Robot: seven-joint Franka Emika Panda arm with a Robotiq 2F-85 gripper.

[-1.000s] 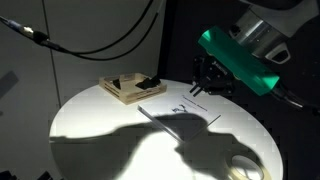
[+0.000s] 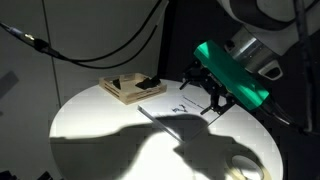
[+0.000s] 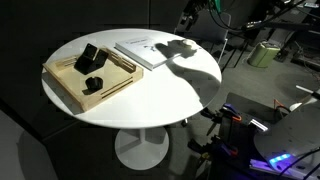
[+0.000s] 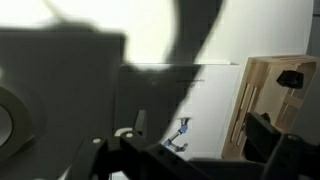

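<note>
My gripper (image 2: 199,88) hangs over the right part of the round white table, its fingers spread wide. It is open with nothing seen between the fingers. Beneath it lies a flat white book or board (image 4: 205,110) with a small blue and dark print, partly in the arm's shadow. In the second exterior view this white board (image 3: 150,50) rests behind the tray, and the gripper (image 3: 190,18) shows small at the far side.
A wooden tray (image 3: 112,94) with dark items, among them a black cup-like thing (image 3: 94,84), stands at one side. A pale ring-shaped roll (image 2: 246,168) lies near the table's edge. Bare tabletop spreads in front of the tray.
The tray, board and roll have stayed put.
</note>
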